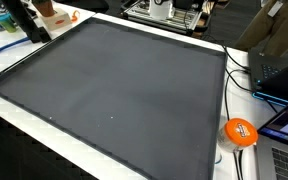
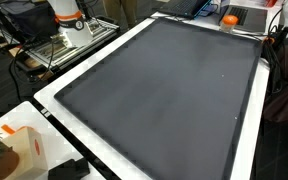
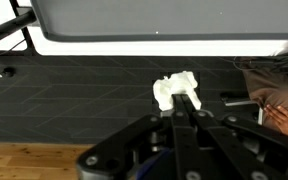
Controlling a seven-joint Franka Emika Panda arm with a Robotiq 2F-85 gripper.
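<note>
In the wrist view my gripper is shut on a crumpled white piece, like cloth or tissue [image 3: 175,87], at the fingertips. Both are past the edge of the table, with the dark floor below. The exact grip is hard to make out against the black fingers. Neither exterior view shows the gripper clearly now. The dark grey board [image 1: 119,85] with its raised rim lies bare on the white table.
An orange-lidded container [image 1: 238,133] stands beside the board, close to laptops [image 1: 281,155]. A plant pot and box [image 2: 14,155] and a black object [image 2: 69,170] are at another corner. Brown fabric [image 3: 284,90] shows at the wrist view's right. The board's surface is clear.
</note>
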